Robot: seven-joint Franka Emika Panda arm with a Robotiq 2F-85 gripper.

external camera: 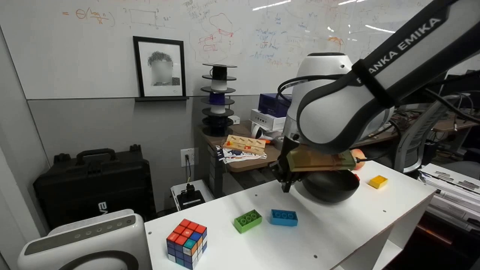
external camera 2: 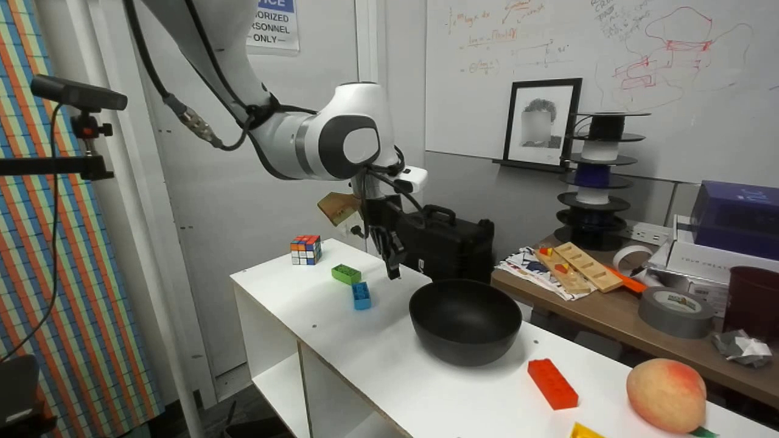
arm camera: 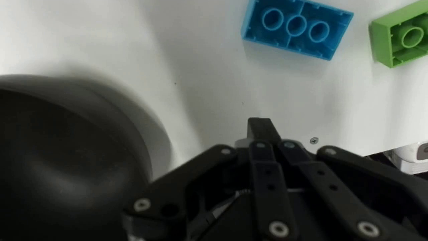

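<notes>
The blue brick (arm camera: 296,30) lies on the white tabletop with its hollow, tubed side up. In the wrist view it sits ahead of my gripper, whose fingers are pressed together with nothing between them. From the first exterior view, the gripper (external camera: 286,189) hangs above the table, between the black bowl (external camera: 330,185) and the blue brick (external camera: 284,217), clear of both. A green brick (external camera: 248,221), also hollow side up, rests beside the blue one with a small gap between them.
A Rubik's cube (external camera: 187,243) stands near the table's end. Past the bowl lie a red brick (external camera 2: 552,383), a yellow brick (external camera: 378,182) and a peach (external camera 2: 666,395). Bare tabletop surrounds the blue and green bricks.
</notes>
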